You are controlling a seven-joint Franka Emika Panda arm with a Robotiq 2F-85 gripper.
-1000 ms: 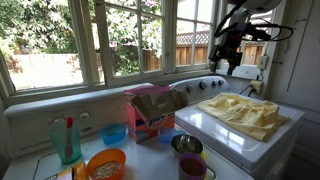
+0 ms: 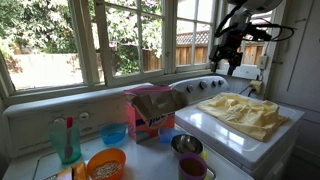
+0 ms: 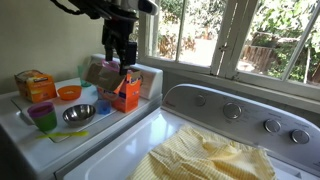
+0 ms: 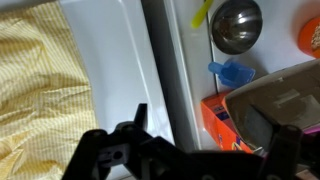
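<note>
My black gripper [image 2: 222,68] hangs in the air above the washer tops, and its two fingers stand apart with nothing visible between them. A crumpled pale yellow cloth [image 2: 243,115] lies on the white machine top on the right. In the wrist view the same cloth [image 4: 45,90] fills the left side, clear of the fingers. An orange detergent box [image 2: 152,112] with its brown flap raised stands on the other machine. From the second exterior view, the gripper [image 3: 118,62] appears over or in front of that box [image 3: 126,95]; its exact depth is hard to judge.
Near the box are a metal bowl [image 4: 237,25], a blue scoop [image 4: 231,72], an orange bowl [image 2: 105,164], a purple-rimmed green cup [image 3: 42,115] and a teal cup [image 2: 66,141]. Control panels [image 3: 240,112] and windows bound the back. Bare white top [image 4: 110,60] lies beside the cloth.
</note>
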